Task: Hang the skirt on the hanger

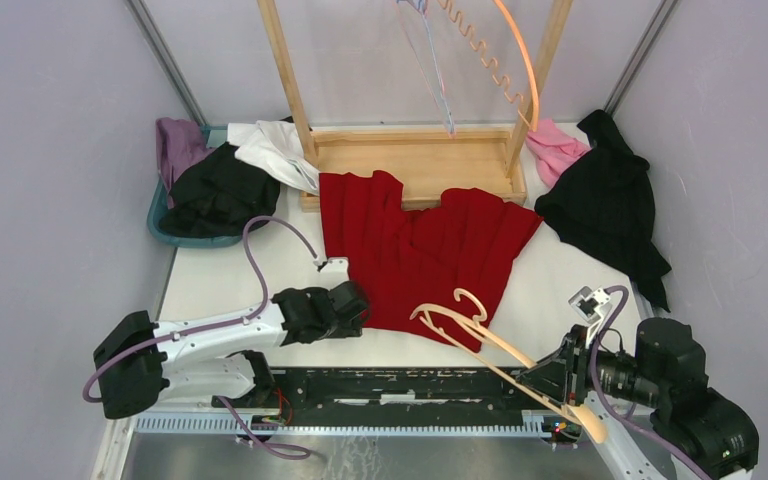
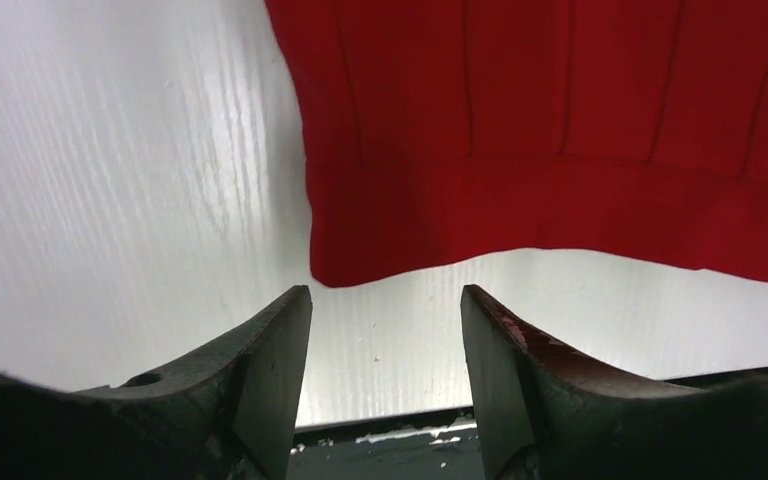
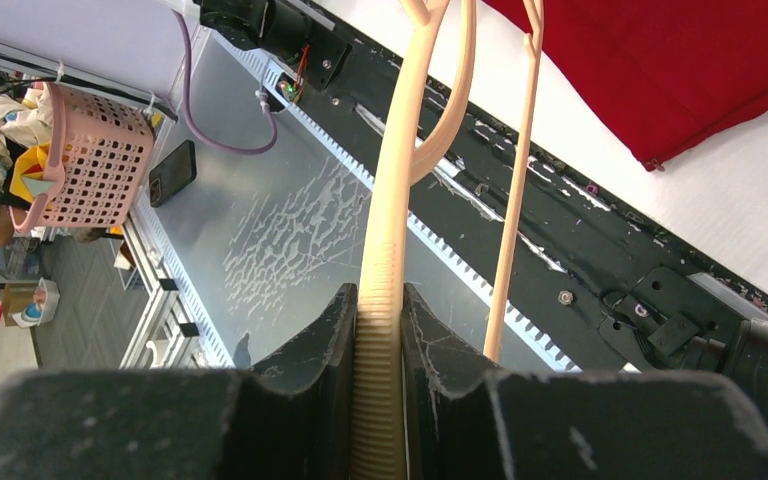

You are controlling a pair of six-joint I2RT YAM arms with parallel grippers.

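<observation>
Spread on the white table lies the red skirt point(image 1: 430, 245), its waistband edge facing me. In the left wrist view the near left corner of the skirt point(image 2: 360, 225) lies just beyond my left gripper, whose fingers stand apart with only table between them. My right gripper is shut on one arm of the beige hanger point(image 3: 390, 215). From the top, the hanger point(image 1: 500, 345) slants from that gripper up over the skirt's near right corner, hook toward the cloth. Whether it touches the skirt cannot be told.
A wooden rack point(image 1: 410, 165) stands at the back, with an orange hanger point(image 1: 525, 60) above it. Dark and white clothes fill a teal basin point(image 1: 157, 215) at left. A black garment point(image 1: 600, 205) and a pink cloth point(image 1: 557, 150) lie at right.
</observation>
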